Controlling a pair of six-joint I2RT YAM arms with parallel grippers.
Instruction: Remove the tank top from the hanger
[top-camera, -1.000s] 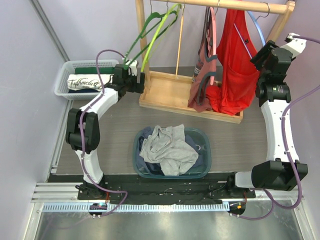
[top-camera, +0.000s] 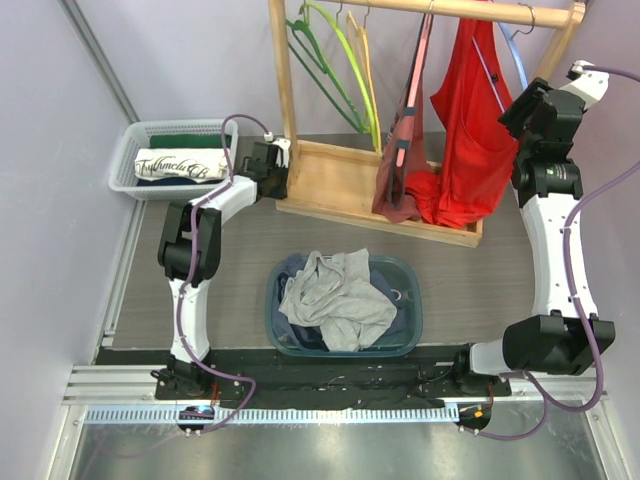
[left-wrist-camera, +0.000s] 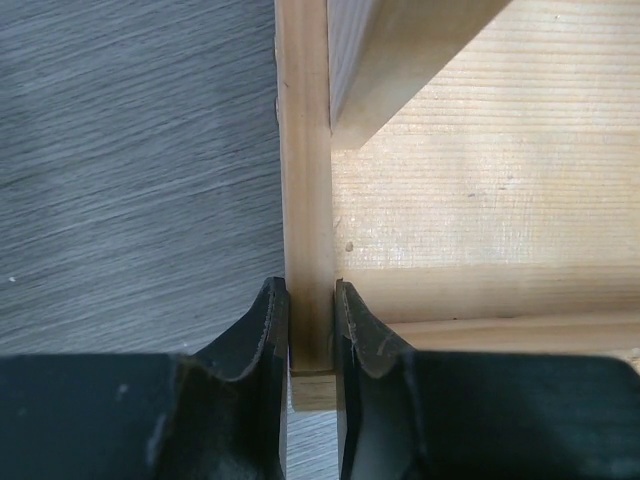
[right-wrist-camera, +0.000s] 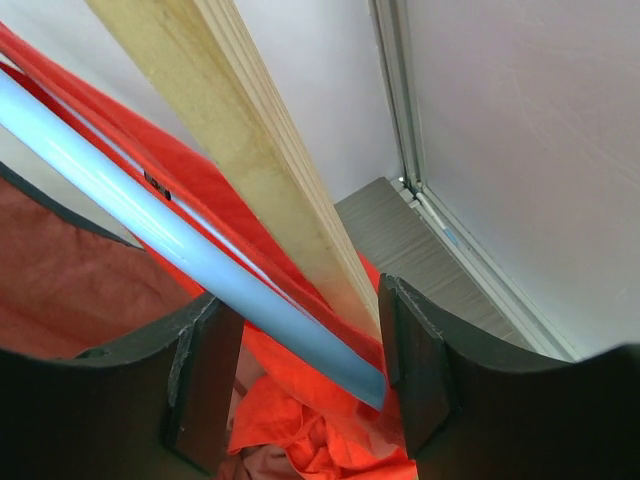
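The red tank top (top-camera: 480, 150) hangs from the rack's rail on a light blue hanger (top-camera: 512, 55). Its lower part rests bunched in the wooden base. In the right wrist view my right gripper is shut on the lower end of the blue hanger (right-wrist-camera: 190, 235), with red cloth (right-wrist-camera: 365, 345) beside it against the right finger. At the rack's front left corner, my left gripper is shut on the wooden base edge (left-wrist-camera: 308, 190), one finger on each side of the bar.
A brown garment (top-camera: 395, 165) on a pink hanger hangs just left of the red one. Green hangers (top-camera: 335, 75) and a yellow one dangle empty. A white basket (top-camera: 120, 165) stands back left; a teal basket (top-camera: 408, 330) with grey cloth sits in front.
My left arm has moved right and closed on the rack's corner. The empty hangers have swung, their lower ends going right. The rack has shifted slightly left; the right arm is nearly still.
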